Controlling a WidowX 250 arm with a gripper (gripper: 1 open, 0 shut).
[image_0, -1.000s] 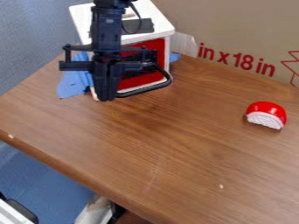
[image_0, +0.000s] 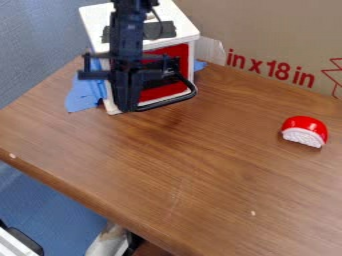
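Note:
My black gripper (image_0: 124, 92) hangs at the front of a white box-like appliance (image_0: 181, 22) with a red interior (image_0: 163, 90) at the back left of the wooden table. A black looped handle (image_0: 174, 100) juts out at the front, beside my fingertips. I cannot tell whether the gripper is open, shut or holding it; the dark parts overlap. A blue cloth (image_0: 83, 96) lies left of the appliance.
A red and white object (image_0: 305, 131) sits on the right of the table (image_0: 187, 180). A cardboard panel (image_0: 274, 45) stands behind. The front and middle of the table are clear.
My gripper shows only slight shifts at the front of the appliance over the last second. The other things have not visibly moved.

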